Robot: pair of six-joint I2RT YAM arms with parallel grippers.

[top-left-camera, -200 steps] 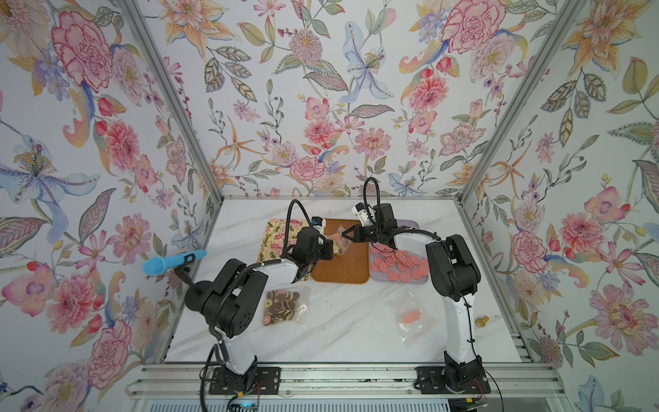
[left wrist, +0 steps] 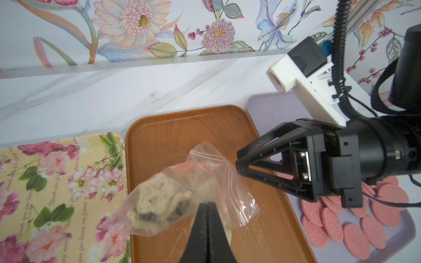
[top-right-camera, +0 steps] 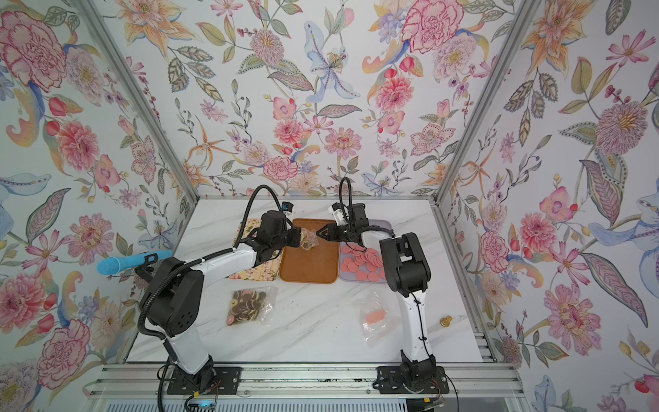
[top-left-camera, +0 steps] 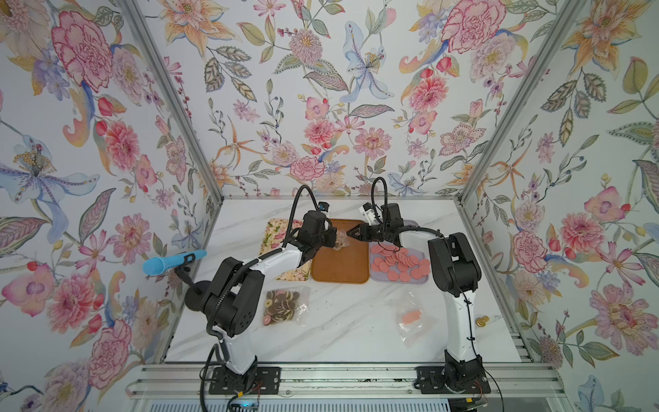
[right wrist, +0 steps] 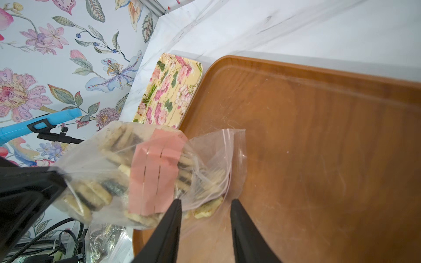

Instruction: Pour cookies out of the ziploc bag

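Observation:
The clear ziploc bag of cookies [right wrist: 157, 166], with a pink label, is over the brown tray [left wrist: 188, 127]. My left gripper is shut; in the right wrist view the bag's upper left part lies at its fingers, and whether any film is pinched between them is hidden. My right gripper stands open to the right of the bag, with nothing clearly between its fingertips.
A floral tray [left wrist: 52, 188] is left of the brown tray, a lilac tray [left wrist: 390, 236] with pink discs right. A bag of dark cookies [top-left-camera: 285, 307] and one with a pink label [top-left-camera: 412, 316] lie in front.
My left gripper has risen slightly and both have moved right. My right gripper now stands a little farther from the bag.

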